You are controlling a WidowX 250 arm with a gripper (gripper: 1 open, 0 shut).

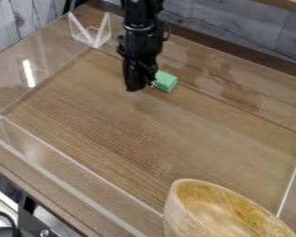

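The black robot arm reaches down from the top centre, and its gripper (132, 80) hangs over the wooden table (114, 148) at the back middle. Just right of and behind the fingertips sits a small green block (166, 81), partly hidden by the arm. The image is too small to show clearly whether the fingers are open or shut, or whether anything is between them.
A large pale yellow bowl (218, 215) stands at the front right corner. Clear plastic pieces lie at the left edge and back left. A wall bounds the back right. The middle and right of the table are otherwise clear.
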